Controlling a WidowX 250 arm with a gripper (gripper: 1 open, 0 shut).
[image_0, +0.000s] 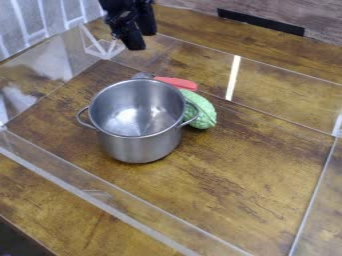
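Observation:
My black gripper (130, 28) hangs at the top of the camera view, above and behind a steel pot (139, 140) with two side handles. The pot stands empty on the wooden table. Behind its right side lie a pale green, textured vegetable-like object (201, 110) and a red-handled utensil (175, 83), partly hidden by the pot. The gripper is clear of these things; whether it is open or shut is hard to tell.
Clear plastic panels and strips border the wooden work surface (241, 180) on several sides. The right and front of the table are free. A dark wooden edge runs along the back right.

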